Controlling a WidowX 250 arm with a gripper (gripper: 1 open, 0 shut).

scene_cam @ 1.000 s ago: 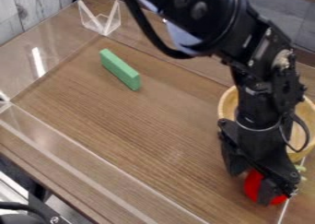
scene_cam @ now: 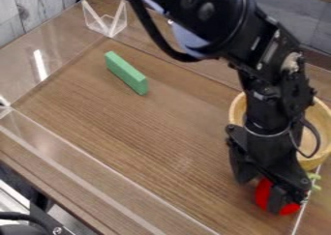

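Observation:
The black gripper (scene_cam: 272,181) hangs low at the right of the wooden table, its fingers over a red object (scene_cam: 280,202), which is partly hidden by them. Whether the fingers are closed on it cannot be told. A yellow bowl (scene_cam: 315,125) sits just behind the gripper, partly covered by the arm.
A green block (scene_cam: 126,73) lies at the back left. A clear plastic piece (scene_cam: 105,16) stands at the far left corner. The middle and left of the table (scene_cam: 130,152) are mostly bare. The table's edge runs along the lower left.
The gripper has shifted slightly left over the last second, and the red object shows a little differently beneath its fingers.

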